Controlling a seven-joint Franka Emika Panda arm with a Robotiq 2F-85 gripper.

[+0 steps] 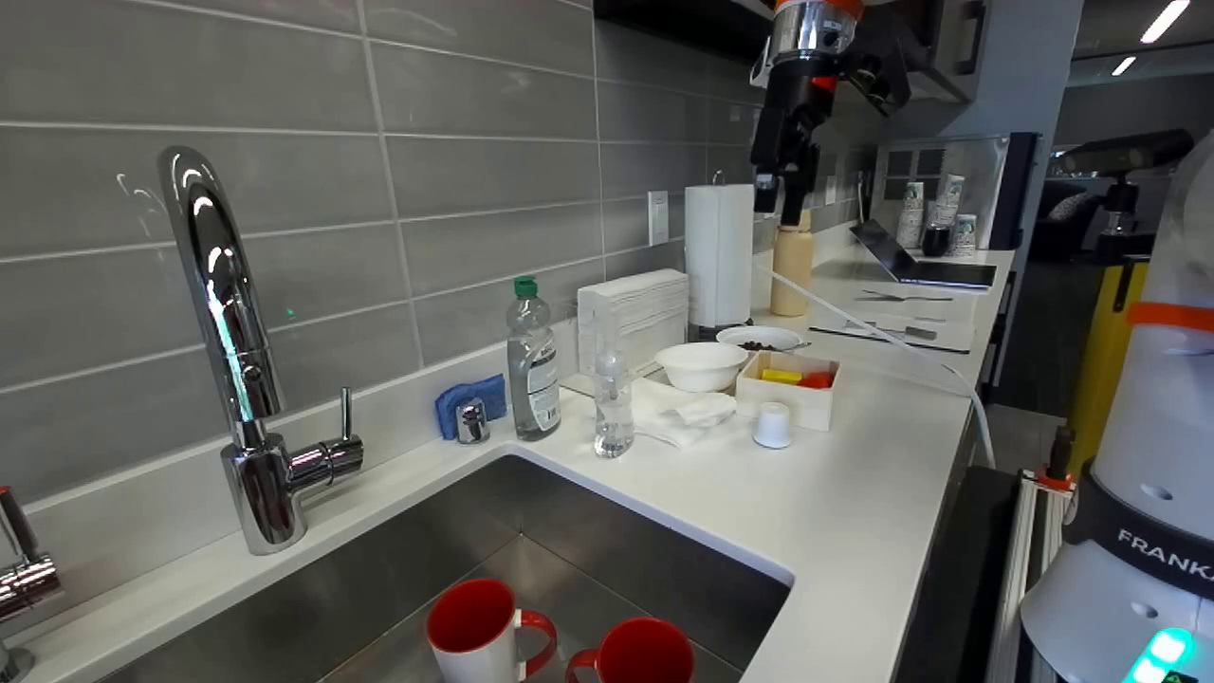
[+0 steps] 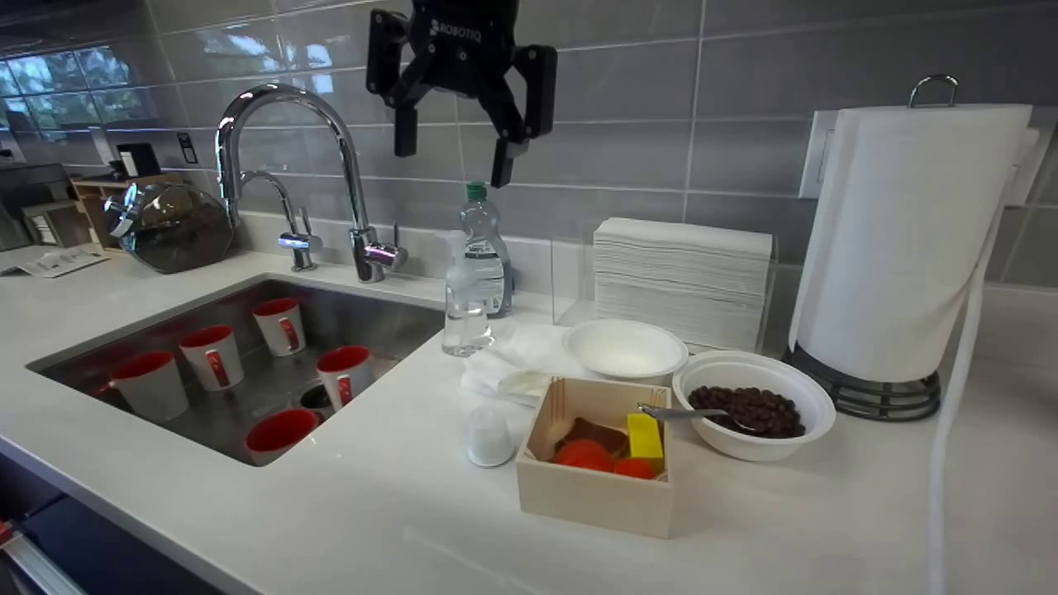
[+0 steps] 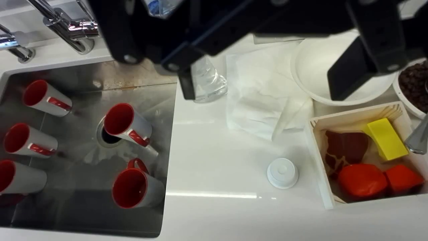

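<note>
High above the counter, my gripper (image 2: 453, 157) hangs open with nothing between its fingers, as exterior view 2 shows. In the wrist view its two fingertips (image 3: 348, 76) are wide apart, over the clear bottle (image 3: 210, 82) and the white bowl (image 3: 333, 64). A wooden box (image 2: 595, 497) on the counter holds a yellow block (image 2: 645, 441) and red pieces (image 2: 583, 455). Beside it stand a small white cup (image 2: 488, 438) and a bowl of dark beans (image 2: 754, 408) with a spoon. Crumpled white napkins (image 3: 264, 108) lie near the bottle.
Several red-and-white mugs (image 3: 130, 124) sit in the steel sink (image 2: 223, 397). Along the wall stand a faucet (image 2: 288, 109), soap bottle (image 2: 486, 248), napkin stack (image 2: 684, 278) and paper towel roll (image 2: 903, 238). The counter's front strip (image 2: 417, 516) is clear.
</note>
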